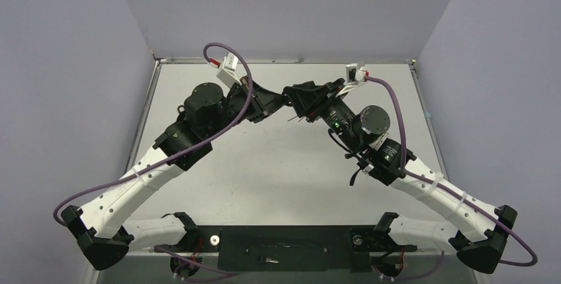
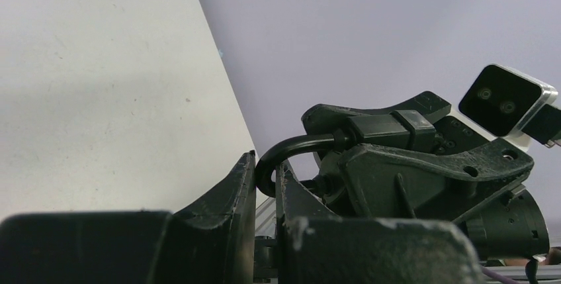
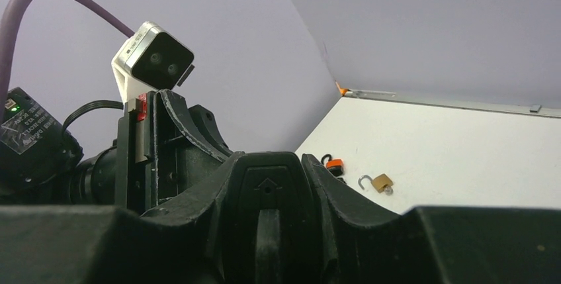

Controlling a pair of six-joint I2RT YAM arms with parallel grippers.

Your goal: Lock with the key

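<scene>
A black padlock is held between both grippers. In the right wrist view its body [image 3: 268, 179] sits between the fingers of my right gripper, which is shut on it. The left wrist view shows its dark curved shackle [image 2: 291, 146] bending into my left gripper, shut on the bend. Seen from the top, the left gripper [image 1: 284, 100] and the right gripper [image 1: 294, 100] meet tip to tip above the table; there the lock is mostly hidden. I cannot make out a key clearly in any view.
Beyond the grippers in the right wrist view, an orange and black padlock [image 3: 335, 167] and a brass padlock [image 3: 382, 182] with its shackle open lie on the white table [image 3: 463, 158]. The table's front half is clear. Grey walls stand around it.
</scene>
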